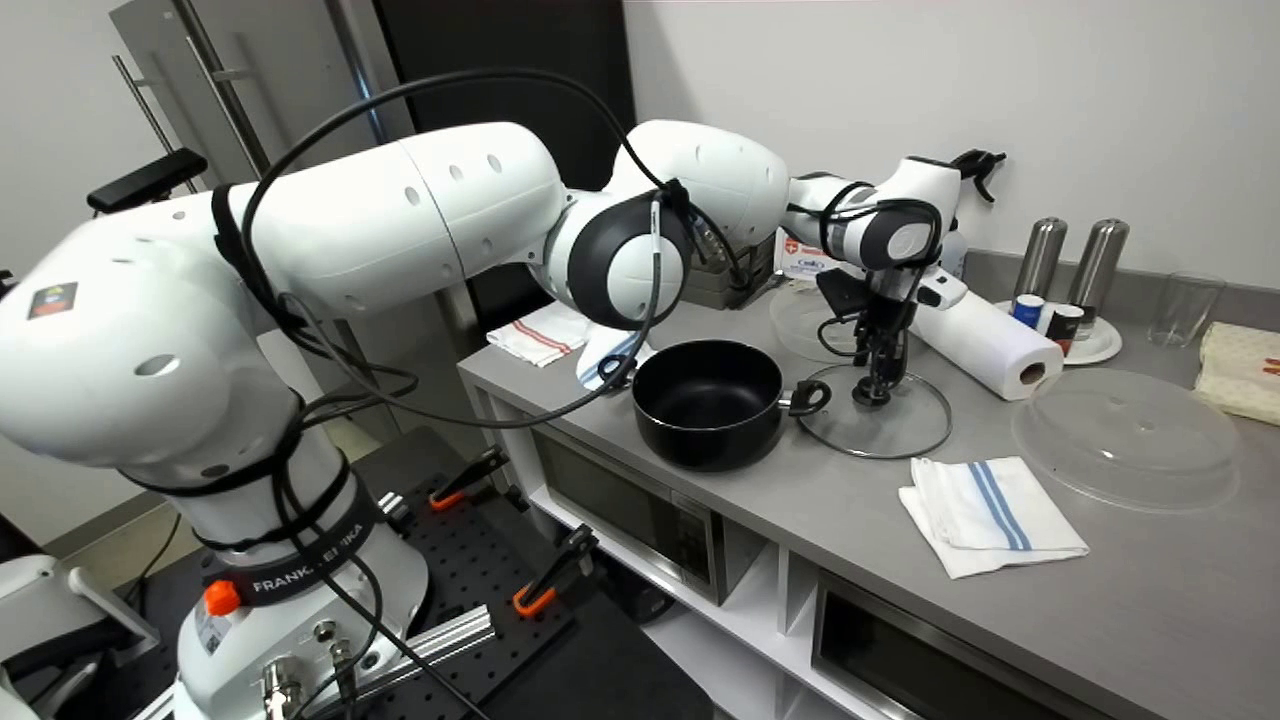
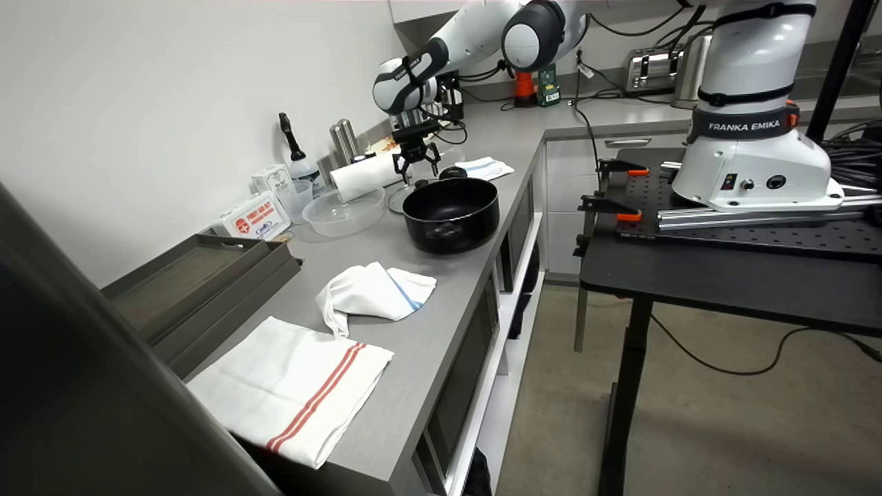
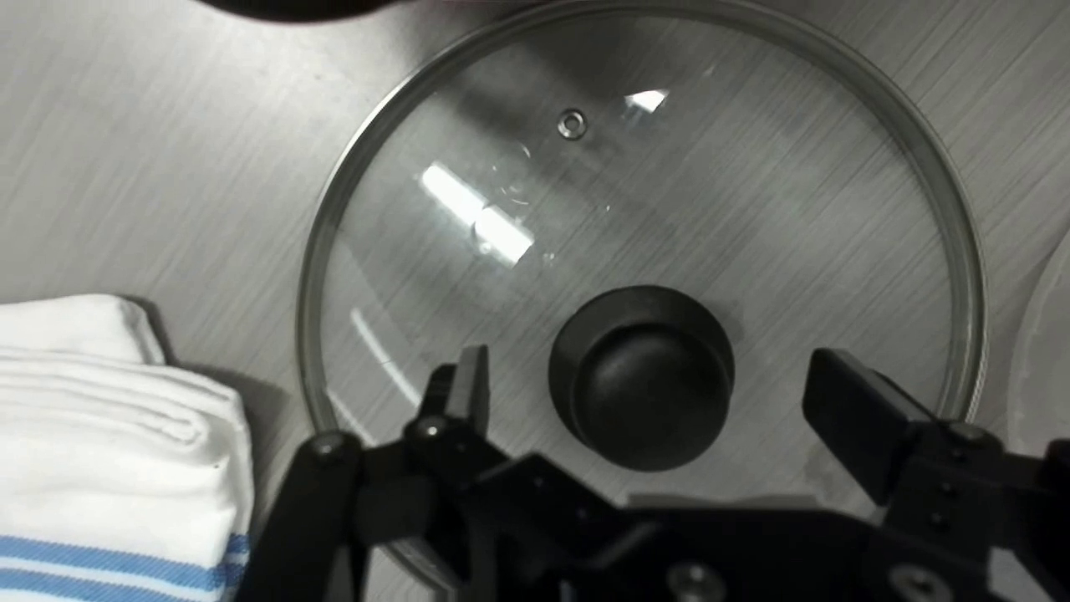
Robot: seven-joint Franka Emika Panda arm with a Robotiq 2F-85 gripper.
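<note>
A round glass lid (image 3: 762, 191) with a metal rim lies flat on the grey counter. Its black knob (image 3: 647, 381) stands up in the lid's middle. My gripper is open over the lid, one finger on each side of the knob, with a gap on both sides in the wrist view. In exterior view 1 the gripper (image 1: 882, 366) hangs low above the knob, pointing down. The black pot (image 1: 708, 402) stands uncovered beside the lid, and its inside looks empty. One pot handle (image 1: 809, 397) reaches over near the lid's edge.
A folded white towel with blue stripes (image 1: 993, 514) lies close to the lid. Behind the lid are a paper towel roll (image 1: 978, 342) and a clear plastic bowl (image 2: 343, 215). A clear plastic cover (image 1: 1128, 438) sits to the right. The counter's front right is bare.
</note>
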